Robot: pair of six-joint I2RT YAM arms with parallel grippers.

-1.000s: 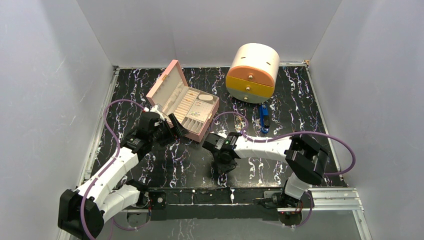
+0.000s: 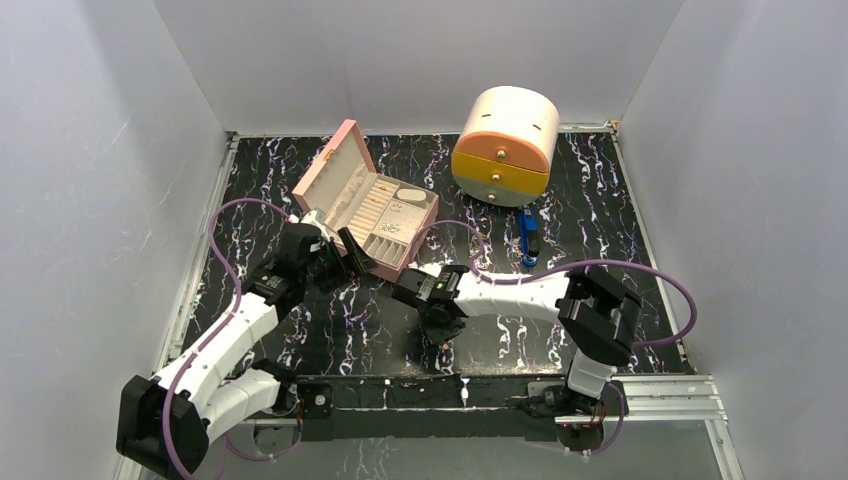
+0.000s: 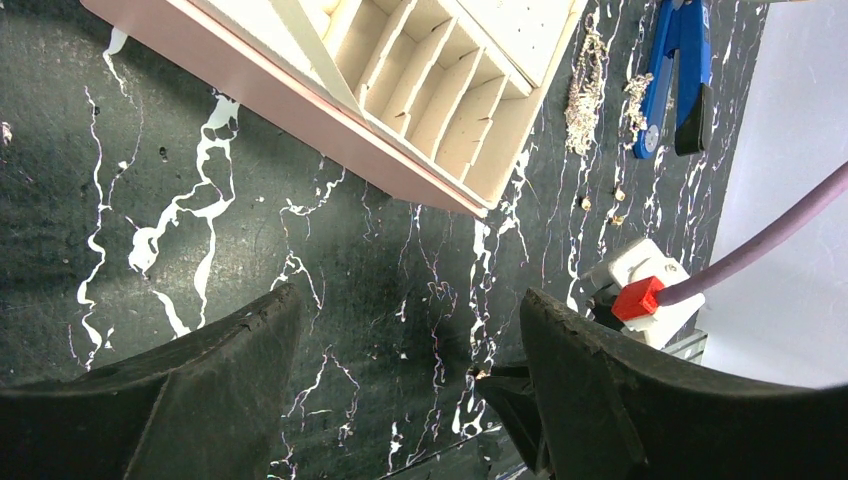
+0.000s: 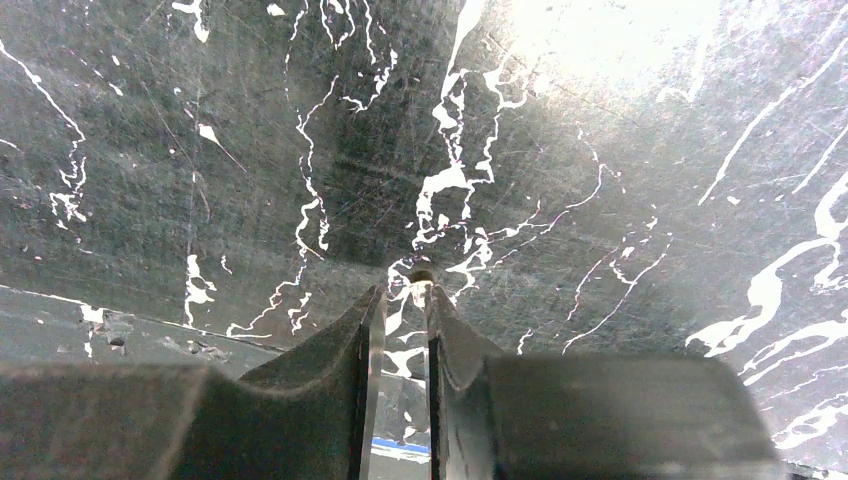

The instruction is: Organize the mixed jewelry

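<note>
The open pink jewelry box (image 2: 402, 255) with ring rolls and compartments sits at centre-left; small pieces lie in its tray. My left gripper (image 2: 354, 250) stands open at the box's front-left corner, empty in the left wrist view. My right gripper is low over the front of the table, fingertips close together with a narrow gap. A small shiny piece (image 4: 422, 278) shows at the tips; whether it is between them I cannot tell. Tangled chains (image 3: 583, 95) and small pieces (image 3: 586, 203) lie on the marble right of the box.
A round three-drawer box (image 2: 505, 148) stands at the back right, with a blue stapler-like object (image 2: 530, 240) before it. The marble table (image 3: 150, 300) is clear in front of the pink box. Grey walls surround the table.
The right arm has shifted slightly left in the top view, its gripper staying low near the front edge. The left arm has not moved.
</note>
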